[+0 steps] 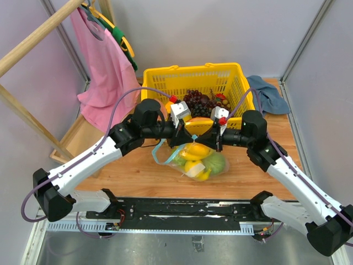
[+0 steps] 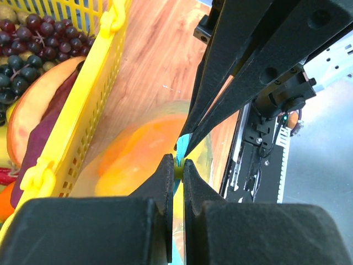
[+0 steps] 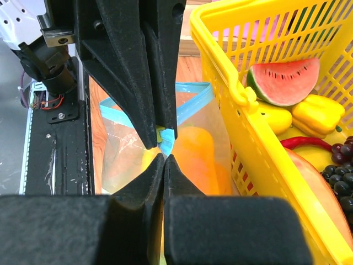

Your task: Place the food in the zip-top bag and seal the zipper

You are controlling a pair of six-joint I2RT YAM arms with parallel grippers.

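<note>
The zip top bag [image 1: 201, 164] lies on the wooden table in front of the basket, holding yellow food and a green round item, its blue zipper [image 3: 192, 99] upward. My left gripper is shut on the zipper's blue strip at a small yellow piece. My right gripper is shut, its tips at the same end of the blue strip, beside the left's tips; the end of the strip is between them.
The yellow basket [image 1: 165, 79] of fruit and vegetables stands directly behind the bag. A blue cloth [image 1: 267, 96] lies at right; clothes [image 1: 102, 83] hang at left. Bare table shows in front.
</note>
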